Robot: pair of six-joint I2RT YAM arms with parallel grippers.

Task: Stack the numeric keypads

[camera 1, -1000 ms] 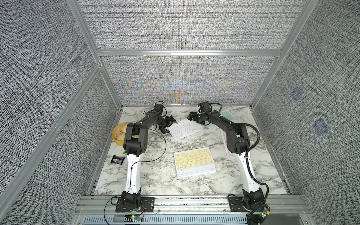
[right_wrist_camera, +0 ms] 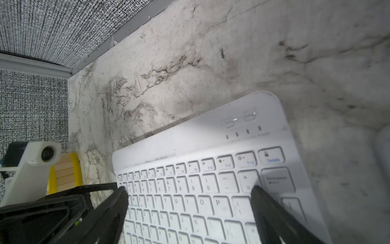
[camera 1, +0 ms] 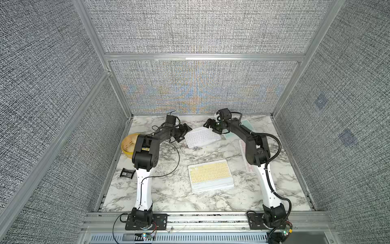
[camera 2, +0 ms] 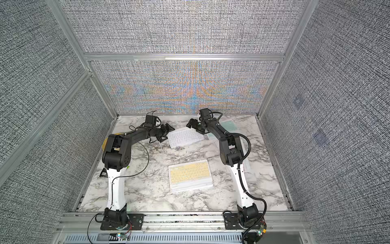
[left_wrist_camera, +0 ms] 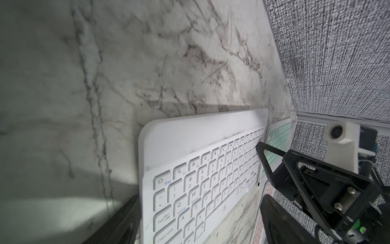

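A white keyboard lies flat at the back middle, with my left gripper low at its left end and my right gripper over its back right part. In the left wrist view, the fingers straddle its left edge, apart; in the right wrist view, they are open above its keys. A yellow-keyed keyboard rests on a white board or keyboard near the front middle. A mint keyboard and a pink one lie at the right, partly hidden by my right arm.
A yellow round container stands at the left, behind my left arm, with a small black packet in front of it. The marble table is bare between the white keyboard and the yellow one. Fabric walls enclose the table.
The white keyboard has shifted slightly toward the back and right. Both grippers have moved a little with it.
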